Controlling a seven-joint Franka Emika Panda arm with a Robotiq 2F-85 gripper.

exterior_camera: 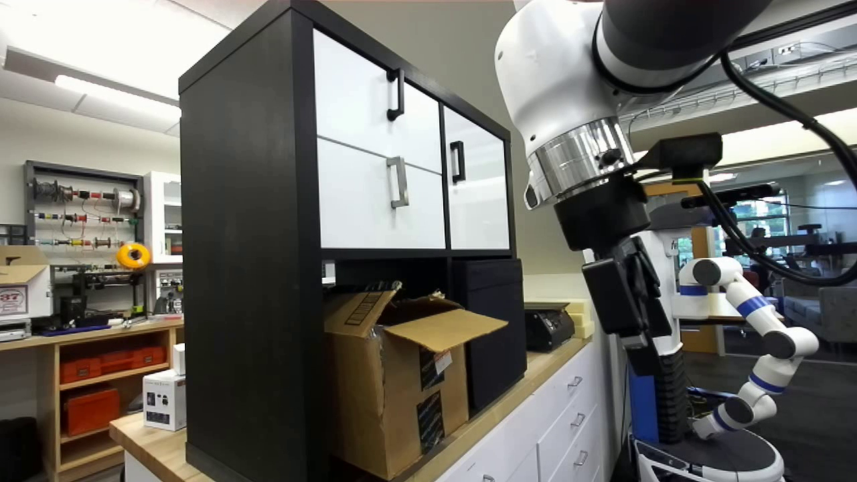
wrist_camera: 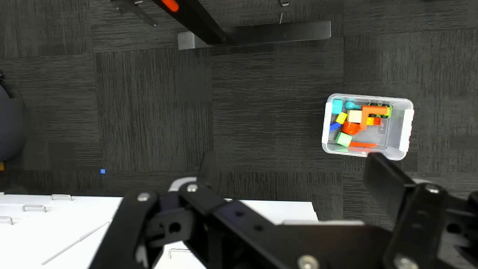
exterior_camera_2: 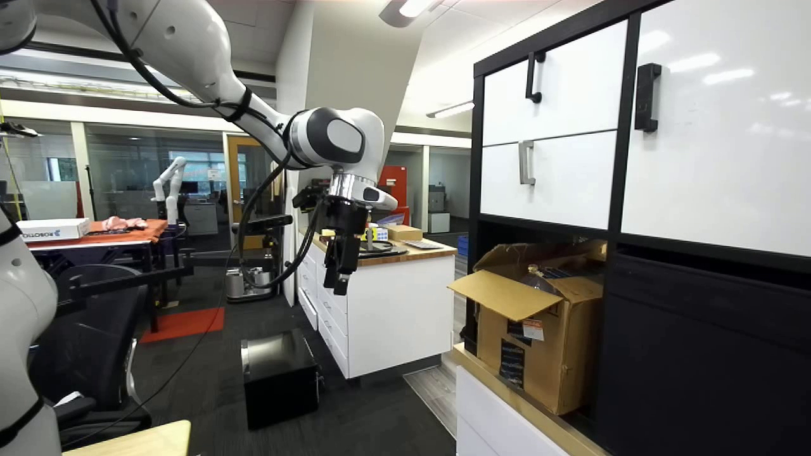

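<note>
My gripper stands open in the wrist view, its two black fingers [wrist_camera: 207,172] wide apart and nothing between them. Exterior view 1 has the gripper [exterior_camera: 645,353] pointing downward in free air, right of the cabinet and clear of it. From the other side, in exterior view 2, the gripper [exterior_camera_2: 341,285] hangs left of the cabinet. That black-framed cabinet [exterior_camera: 245,241] has white fronts, all closed. Its handles include a grey one [exterior_camera: 399,182] and a black one [exterior_camera: 458,161]. An opened cardboard box [exterior_camera: 402,402] sits in a lower bay.
On the dark floor lies a clear bin [wrist_camera: 391,152] of colourful toys, and a small blue block [wrist_camera: 103,171]. A black box [exterior_camera_2: 281,380] stands on the floor too. White drawers [exterior_camera: 554,418] run beneath the cabinet. The air around the gripper is free.
</note>
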